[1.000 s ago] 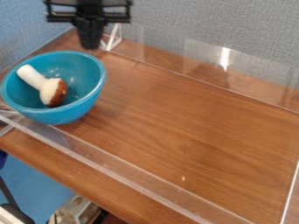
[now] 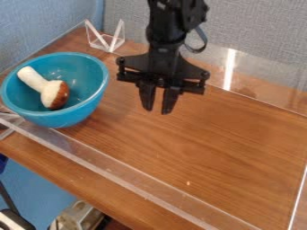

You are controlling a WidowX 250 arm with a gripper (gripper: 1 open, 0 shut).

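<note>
A black robot gripper (image 2: 157,97) hangs over the wooden table, right of a blue bowl (image 2: 79,109). Its fingers point down and stand apart, with nothing seen between them. In the bowl lies a mushroom-like toy (image 2: 50,90) with a white stem and a brown and white cap.
The wooden table (image 2: 204,162) is bare at centre and right, edged by clear panels. A white wire-like stand (image 2: 106,38) is at the back left, near a grey back wall (image 2: 258,45).
The gripper has come down and forward from the top of the view, moving right to stand beside the bowl. The bowl and toy have not moved.
</note>
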